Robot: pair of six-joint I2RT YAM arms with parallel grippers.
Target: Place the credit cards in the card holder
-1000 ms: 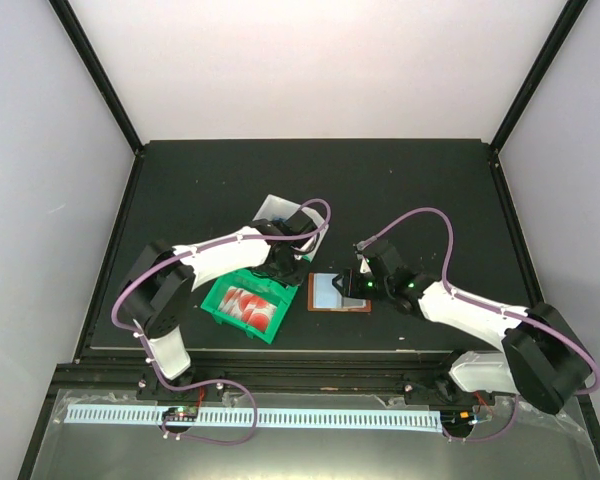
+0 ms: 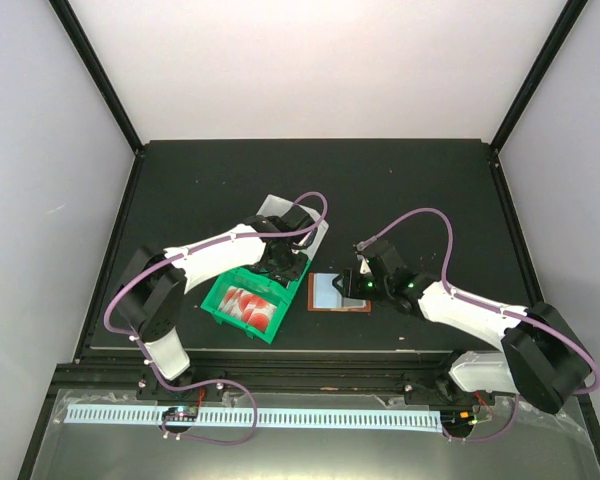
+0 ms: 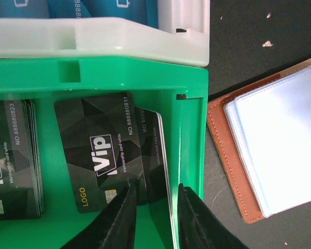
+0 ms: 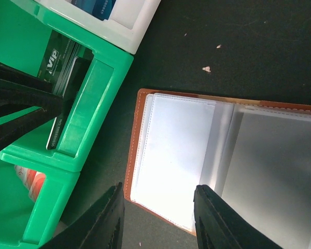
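Black VIP cards [image 3: 101, 150] stand in the green bin. One card [image 3: 158, 155] leans by the bin's right wall, its pale edge toward that wall. My left gripper is open over this card, its fingers on either side of the card's edge in the left wrist view. In the right wrist view, the left fingers [image 4: 33, 101] reach into the bin beside the card. The brown card holder [image 4: 136, 140] lies opened flat on the table, with clear sleeves [image 4: 176, 140] showing. My right gripper is open above the holder's left edge, nothing between its fingers.
A white bin [image 3: 194, 31] with blue cards adjoins the green bin [image 3: 189, 145] on its far side. Another green bin [image 2: 242, 320] holding red-and-white cards is nearer the front. The dark table [image 2: 420, 200] is clear at the back right.
My left gripper has shifted slightly left over the bin since a second ago. The right arm and the holder have stayed put.
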